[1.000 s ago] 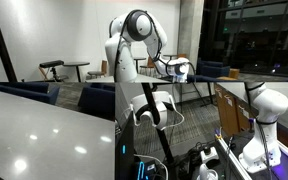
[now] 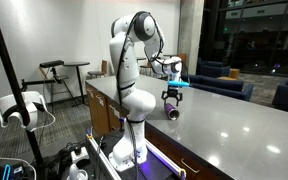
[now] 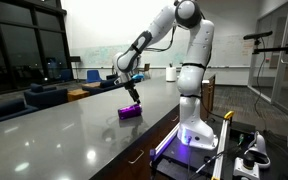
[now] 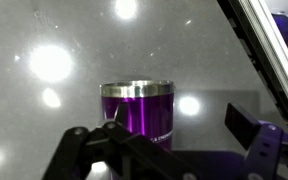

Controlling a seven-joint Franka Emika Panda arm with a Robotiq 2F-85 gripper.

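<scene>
A shiny purple cylinder with a silver rim lies on its side on the grey table. In exterior view 1, the same cylinder is close to the table's near left edge. My gripper hangs just above it, pointing down, its dark fingers spread apart. The wrist view has the purple cylinder between the open fingers, nearer the left one, its lower part hidden by the gripper body. Nothing is gripped.
The grey tabletop is wide and mostly clear. Its edge runs close by the cylinder, at the upper right in the wrist view. A blue strip sits on my gripper's wrist. Chairs and sofas stand beyond the table.
</scene>
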